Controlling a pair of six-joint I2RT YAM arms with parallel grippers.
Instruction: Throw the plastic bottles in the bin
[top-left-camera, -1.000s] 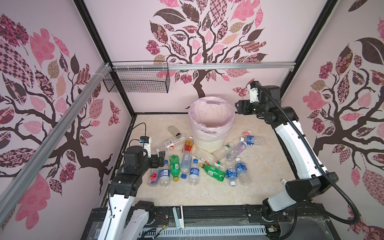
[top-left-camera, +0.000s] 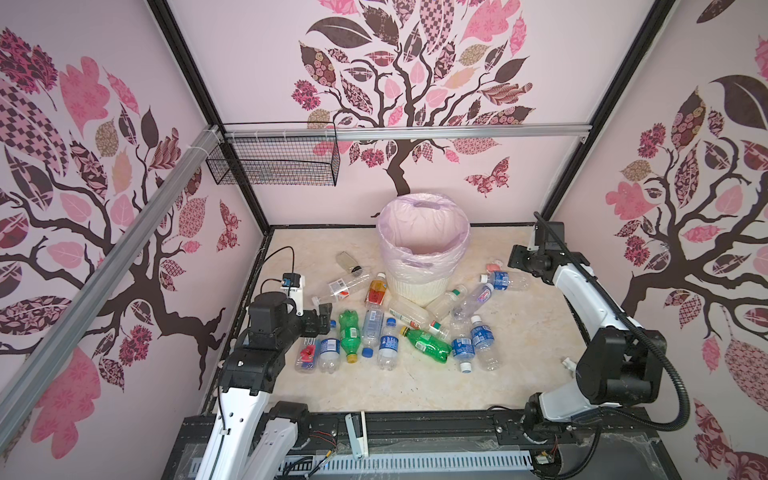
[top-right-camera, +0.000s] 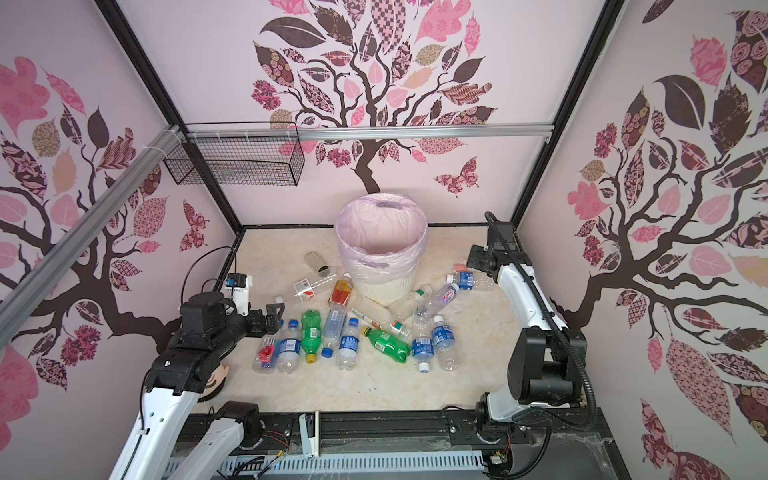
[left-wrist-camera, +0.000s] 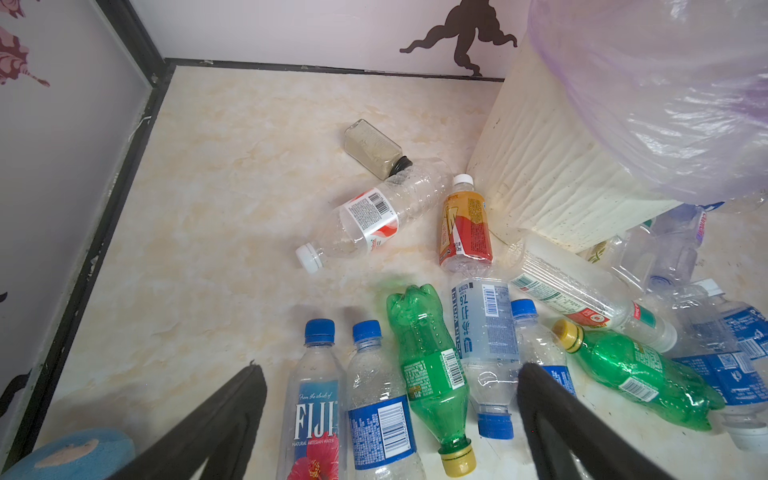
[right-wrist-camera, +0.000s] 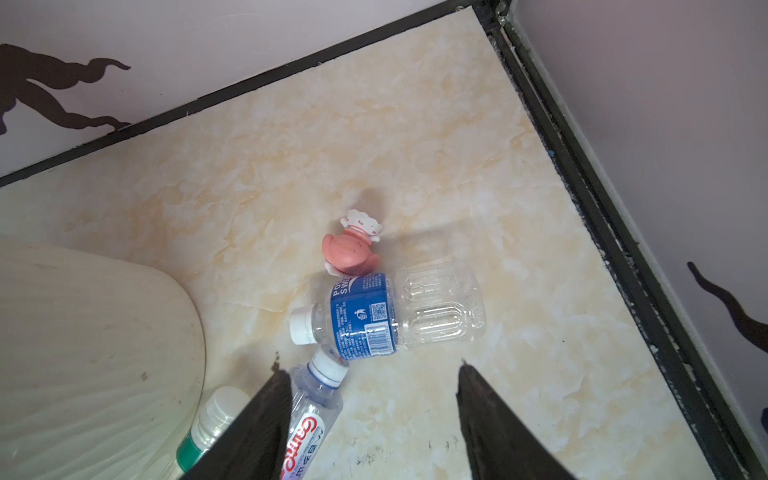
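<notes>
Many plastic bottles lie on the tiled floor in front of and beside the bin (top-left-camera: 422, 232), which has a pink liner. A blue-label bottle (right-wrist-camera: 364, 316) lies right of the bin, beside a small pink figure (right-wrist-camera: 349, 248). My right gripper hangs over this bottle, fingers apart with nothing between them. At the front left, my left gripper is open above the row of bottles, among them a FIJI bottle (left-wrist-camera: 312, 416) and a green bottle (left-wrist-camera: 432, 376).
A wire basket (top-left-camera: 273, 160) hangs on the back left rail. The walls enclose the floor closely. Bare floor shows at the back right (right-wrist-camera: 448, 128) and at the left (left-wrist-camera: 200, 240).
My right gripper has moved down from beside the bin's top toward the bottle and figure at the right. The left arm has not moved.
</notes>
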